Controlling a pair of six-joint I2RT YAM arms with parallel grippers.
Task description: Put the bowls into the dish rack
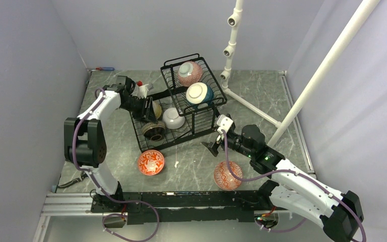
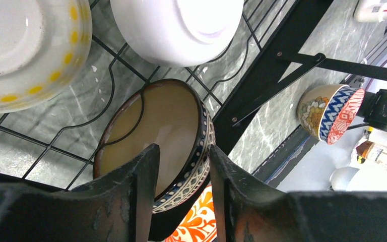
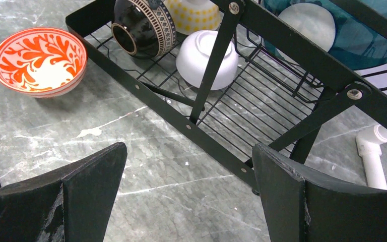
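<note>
My left gripper is over a dark patterned bowl (image 2: 158, 126) lying tilted in the rack's lower tier (image 3: 161, 108), its fingertips at that bowl's rim, part open. A yellow-dotted bowl (image 2: 30, 45) and a white bowl (image 1: 173, 117) sit beside it. Pink (image 1: 190, 74) and teal (image 1: 206, 97) bowls rest on the upper tier. An orange floral bowl (image 1: 151, 162) stands on the worktop in front of the rack, another orange patterned bowl (image 1: 228, 175) farther right. My right gripper stands open and empty, low beside the rack's right front.
A white pipe frame (image 1: 253, 109) runs behind and right of the rack. A tool with a dark handle lies at the left front. The worktop between the two orange bowls is mostly bare apart from a small pale patch.
</note>
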